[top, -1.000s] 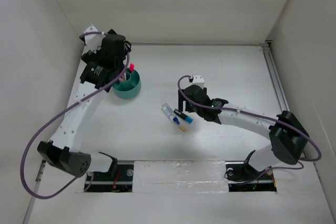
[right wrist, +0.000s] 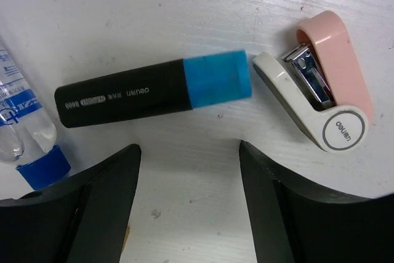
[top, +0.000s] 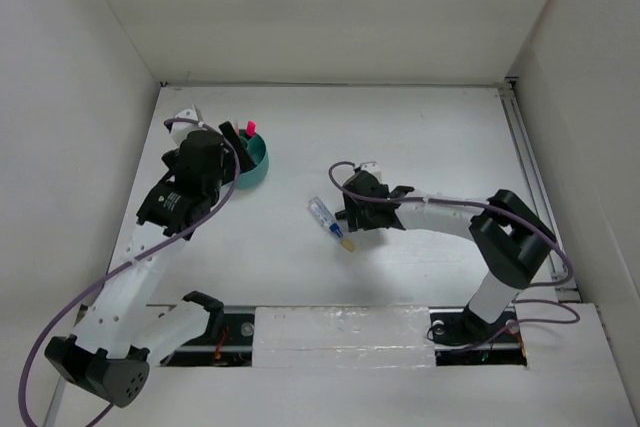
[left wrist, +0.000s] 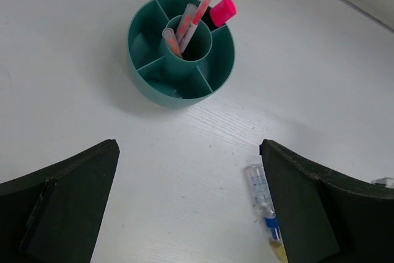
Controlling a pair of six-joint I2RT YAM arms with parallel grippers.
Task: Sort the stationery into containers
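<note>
A teal divided holder (left wrist: 148, 72) with pens and a pink-capped item stands upper left, beside my left gripper, which is open and empty. In the right wrist view, a black marker with blue cap (right wrist: 123, 93) lies just beyond my right gripper, whose fingers are apart with nothing between them. A pink-and-white stapler (right wrist: 326, 84) lies to the marker's right. A clear bottle-like item with blue label and cap (right wrist: 18, 115) lies left of the marker; a small yellow-tipped item (top: 347, 244) shows at its lower end in the top view.
The white table (top: 420, 127) is clear at the back and on the right. Walls bound it at the back and both sides.
My left gripper has drawn back toward the front from over the holder. My right gripper has come down toward the table by the marker, covering it in the top view.
</note>
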